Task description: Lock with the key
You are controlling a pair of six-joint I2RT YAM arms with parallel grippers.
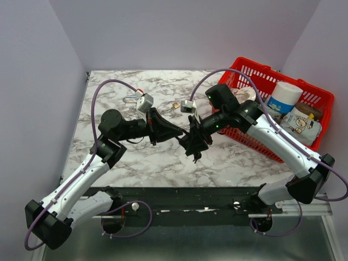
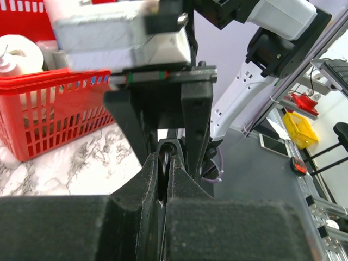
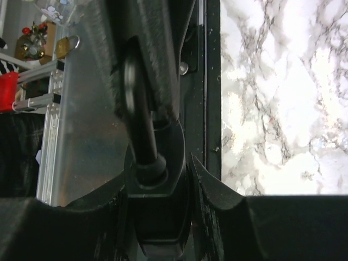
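A black padlock is held between my two grippers above the tabletop. In the right wrist view its dark body (image 3: 160, 217) sits in the fingers of my right gripper (image 1: 187, 141), which is shut on it. Its black shackle (image 3: 136, 103) stands out from that body and runs between the fingers of my left gripper (image 1: 179, 134), shut on it. From the left wrist view the shackle (image 2: 166, 163) shows pinched at the fingertips, facing the right gripper. Whether the shackle is fully seated cannot be told. I see no key in these frames.
On the marble tabletop (image 1: 147, 168) lie a small brass padlock (image 1: 176, 105) and a silver-shackled lock (image 1: 130, 99), behind the grippers. A red basket (image 1: 255, 141) with packaged goods fills the right back. The front of the table is clear.
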